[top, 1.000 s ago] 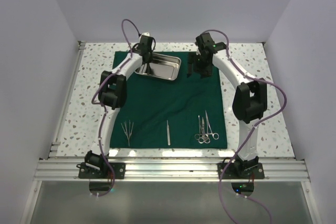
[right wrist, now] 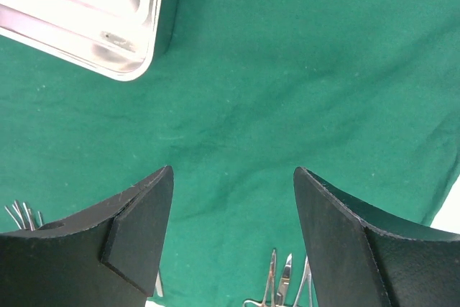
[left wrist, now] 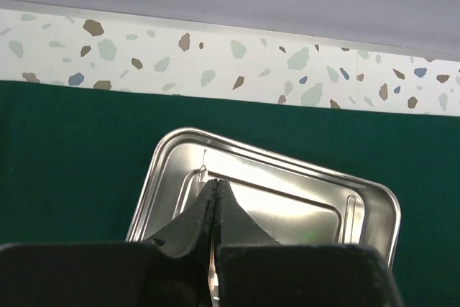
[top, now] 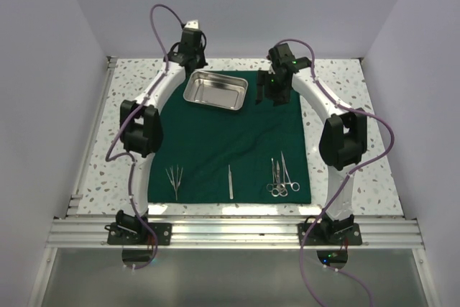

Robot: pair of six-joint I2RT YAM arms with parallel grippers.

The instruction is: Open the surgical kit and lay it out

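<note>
The metal tray [top: 223, 93] lies tilted in the upper half of the green cloth. My left gripper is shut above its left part, fingertips together, nothing visible between them. A thin bright scalpel tip [left wrist: 205, 157] shows in the tray just beyond those fingertips, outside them; my fingers hide much of the rest. In the top view I cannot make out this scalpel. My right gripper stands wide open over bare cloth, right of the tray, with its fingers apart and empty.
Toward the cloth's front edge lie several thin fanned instruments [top: 175, 181], a single slim tool [top: 231, 183] and a group of ring-handled instruments [top: 278, 181]. Between these and the tray the green cloth [top: 215, 141] is clear. A wall [top: 237, 12] rises behind the table.
The right arm barely moved.
</note>
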